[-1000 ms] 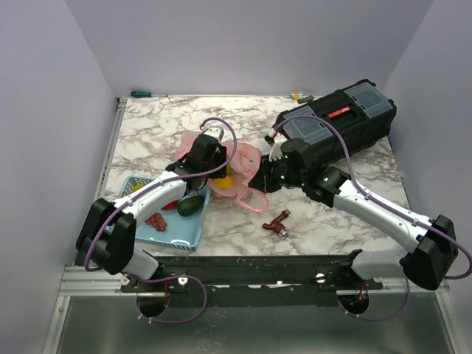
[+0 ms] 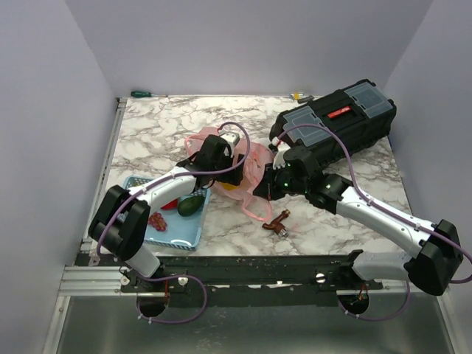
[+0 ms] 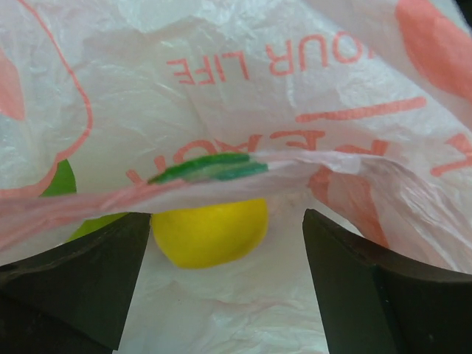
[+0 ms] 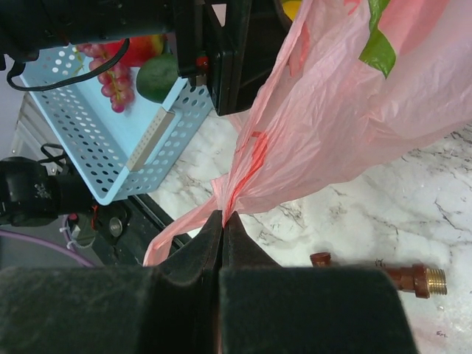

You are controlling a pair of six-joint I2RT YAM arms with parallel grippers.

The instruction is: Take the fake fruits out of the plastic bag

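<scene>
The pink plastic bag (image 2: 255,167) lies crumpled mid-table, its mouth spread between my arms. A yellow fake fruit (image 3: 210,232) rests inside, between the spread fingers of my left gripper, which is open. A fold of the bag's rim crosses in front of that fruit, hiding its top. My right gripper is shut on the gathered edge of the bag, with a loop of handle hanging below. Further fruit inside the bag cannot be made out clearly.
Left of the bag, a blue basket (image 2: 193,237) holds an avocado (image 2: 190,206), red grapes (image 2: 157,222) and a red fruit (image 2: 169,204). A brown tap (image 2: 277,223) lies front centre. A black toolbox (image 2: 324,122) fills the back right.
My left gripper has moved right, over the yellow fruit, which now shows between spread fingers. The right gripper keeps hold of the bag and has shifted only slightly.
</scene>
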